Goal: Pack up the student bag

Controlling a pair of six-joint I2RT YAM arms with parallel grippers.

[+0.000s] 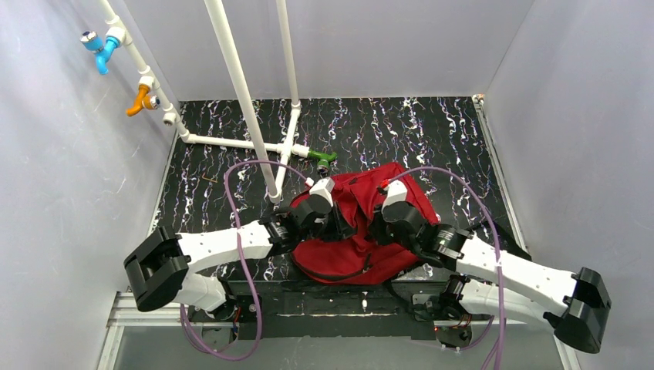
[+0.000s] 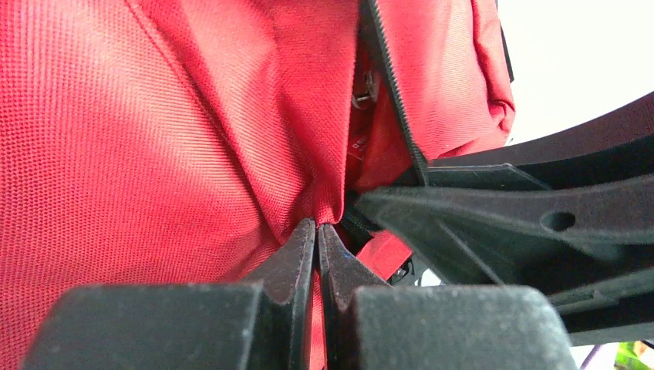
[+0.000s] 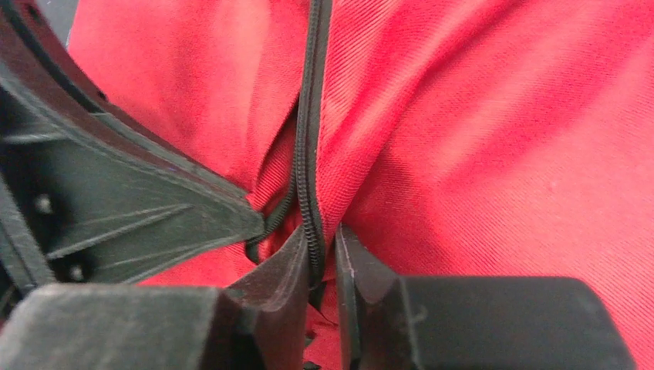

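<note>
The red bag lies on the dark floor at the front centre, its cloth bunched under both arms. In the left wrist view my left gripper is shut, with a folded edge of the red cloth pinched at its tips. Close beside it, my right gripper stands part open; the bag's black zipper edge runs down between its fingers. Another stretch of zipper shows in the left wrist view beside the other gripper's dark fingers. The bag's inside is mostly hidden by folds.
White pipes stand behind and left of the bag, with a green tap close to its back edge. Purple tubes loop over both arms. Bare floor lies behind the bag.
</note>
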